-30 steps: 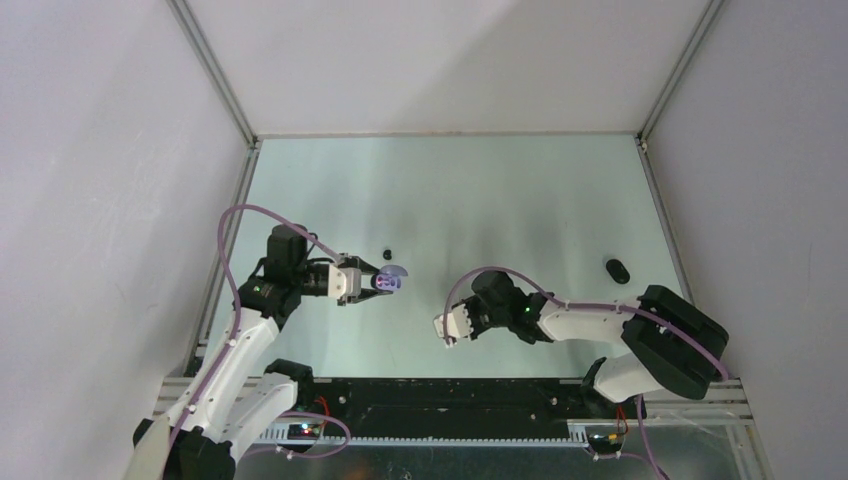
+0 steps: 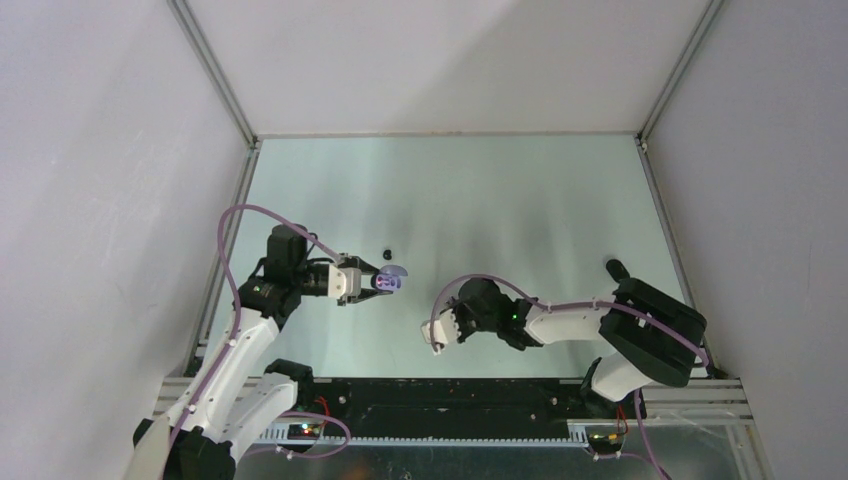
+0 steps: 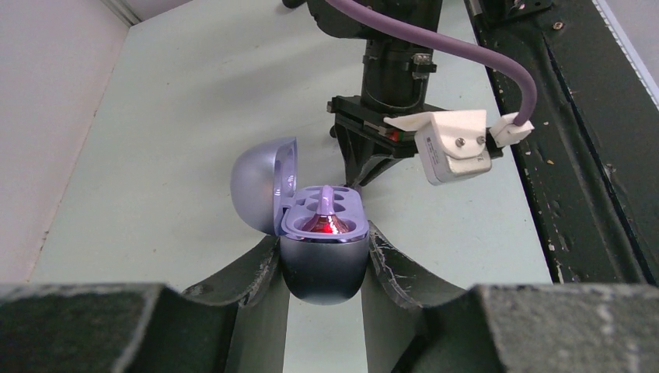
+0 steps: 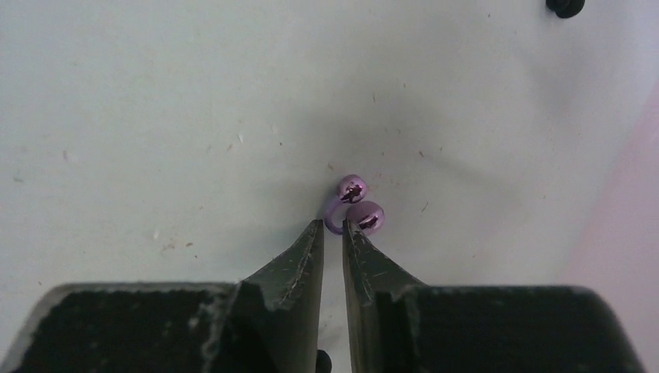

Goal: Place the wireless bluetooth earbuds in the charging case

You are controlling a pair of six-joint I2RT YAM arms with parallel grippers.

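Note:
A lilac charging case (image 3: 322,264) with its lid raised is gripped by my left gripper, held above the table; one purple earbud stem stands in it, with red below. In the top view the case (image 2: 388,282) is at centre left. My right gripper is low over the table, fingertips close together at a purple earbud (image 4: 365,217) that lies there; whether they grip anything cannot be told. The earbud's rounded ends sit just beyond the tips.
A small black object (image 2: 387,254) lies behind the case, and a larger black cylinder (image 2: 616,268) at the right of the table (image 2: 450,190). The back half of the table is otherwise clear.
The right arm has shifted left and slightly toward the front in the top view. The left arm and the held case have stayed still.

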